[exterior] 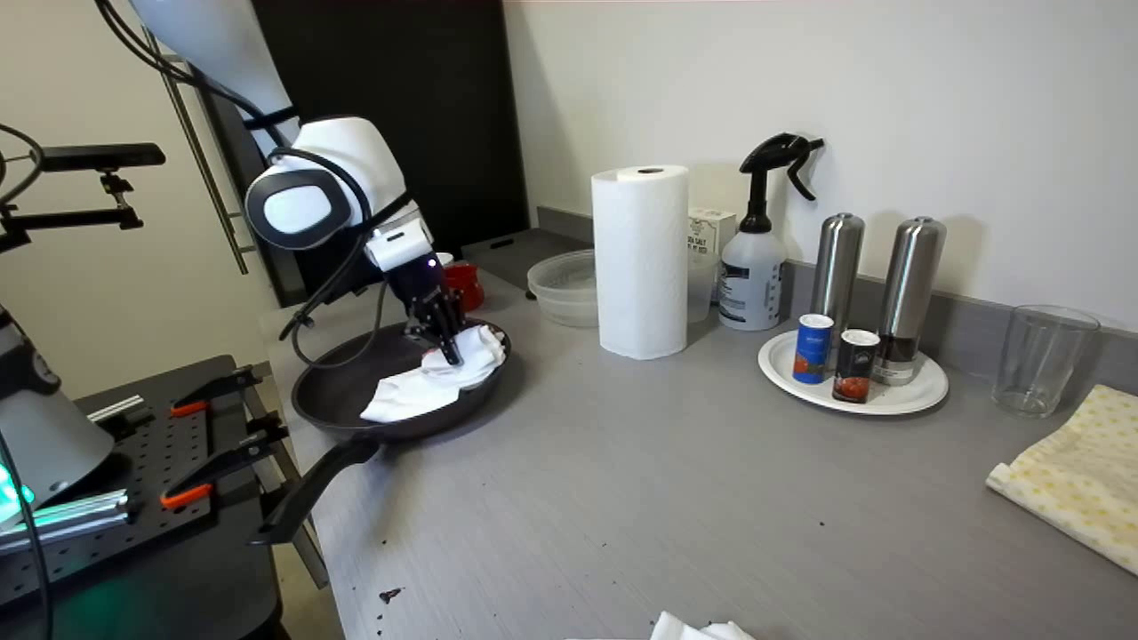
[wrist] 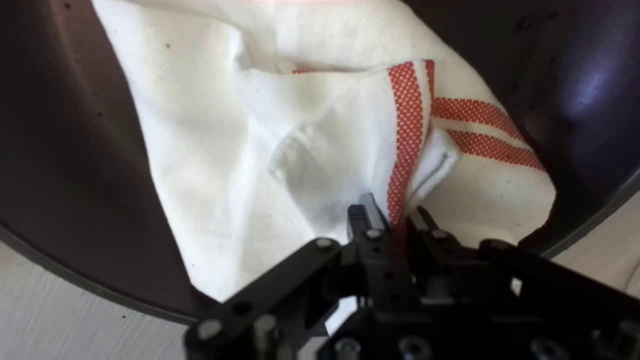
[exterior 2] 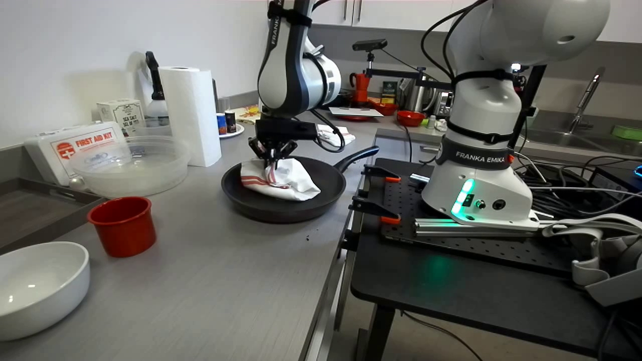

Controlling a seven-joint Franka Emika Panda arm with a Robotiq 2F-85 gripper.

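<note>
A white cloth with red stripes (wrist: 198,138) lies bunched inside a dark frying pan (wrist: 78,198). My gripper is shut on a gathered fold of it, with a striped edge running between the fingers. In exterior view 1 the cloth (exterior: 411,393) rests against the right side of the pan (exterior: 341,384), and the gripper (exterior: 452,357) points down onto it. From the other side, the gripper (exterior 2: 272,163) covers part of the cloth (exterior 2: 295,183). The pan's handle (exterior: 320,485) reaches out over the counter's edge.
Near the pan stand a red cup (exterior 2: 123,227), a white bowl (exterior 2: 42,289), a clear plastic container (exterior 2: 135,171) and a paper towel roll (exterior: 641,267). A plate (exterior: 907,396) holds shakers and grinders at the right. The counter's middle (exterior: 640,469) is mostly clear.
</note>
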